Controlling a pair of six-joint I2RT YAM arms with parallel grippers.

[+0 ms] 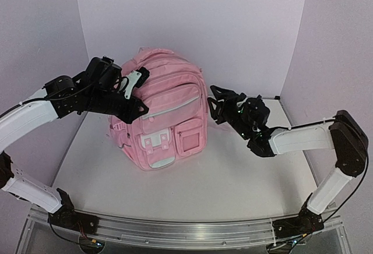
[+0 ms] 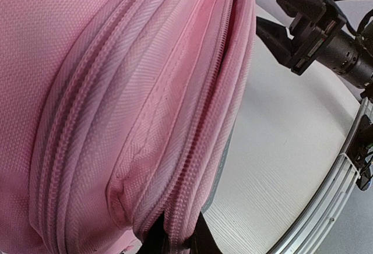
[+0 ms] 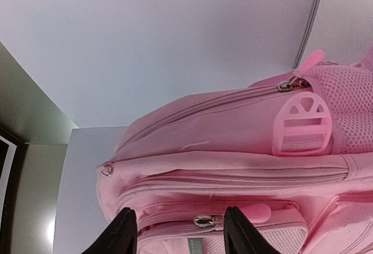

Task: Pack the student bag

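A large pink backpack (image 1: 169,114) stands upright, slightly tilted, at the centre left of the table in the top view. My left gripper (image 1: 140,112) is at its left side, beside the upper pocket. In the left wrist view, a zippered pink fabric edge (image 2: 187,207) runs down between the dark fingers, which are shut on it. At the bag's right side my right gripper (image 1: 213,98) stands open and a little apart from it. The right wrist view shows its fingers (image 3: 122,230) spread, with a zipper pull (image 3: 255,212) and the bag's zippered side beyond.
White table (image 1: 245,187) is bare in front of the bag and to its right. Pale walls (image 1: 344,73) enclose the left, back and right. A metal rail (image 1: 186,223) runs along the front edge. No other loose items show.
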